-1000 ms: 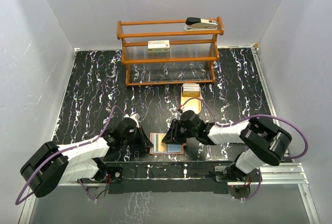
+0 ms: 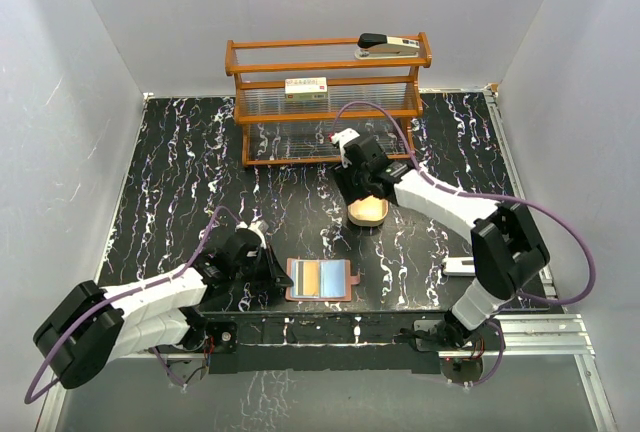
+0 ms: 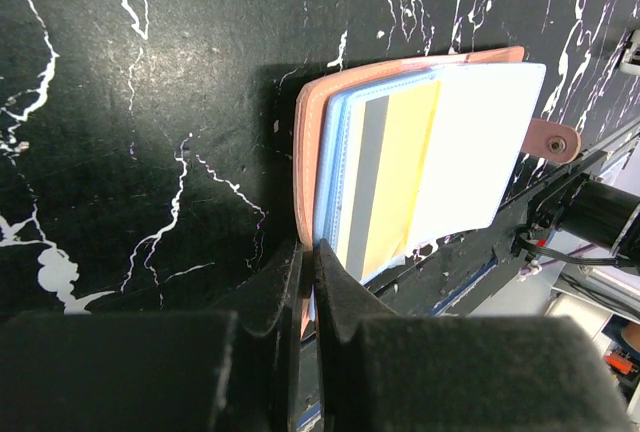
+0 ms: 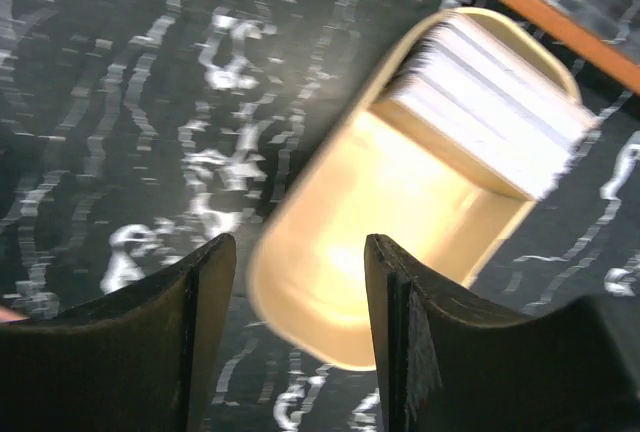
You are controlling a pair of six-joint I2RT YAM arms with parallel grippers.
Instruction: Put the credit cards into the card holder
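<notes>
The pink card holder (image 2: 352, 281) lies open at the table's front edge, with blue, yellow and clear sleeves (image 3: 398, 177) inside. My left gripper is shut on its left edge. My right gripper hangs open above a cream tray (image 4: 340, 202) with a stack of white cards (image 4: 485, 102) at its far end. In the top view the right arm partly hides that tray.
A wooden rack (image 2: 330, 112) stands at the back with a stapler (image 2: 388, 50) and a small box (image 2: 305, 87). The table is clear to the left of the tray.
My right gripper has risen from over the card holder toward the back, to above the tray. My left gripper has stayed almost still at the holder's edge.
</notes>
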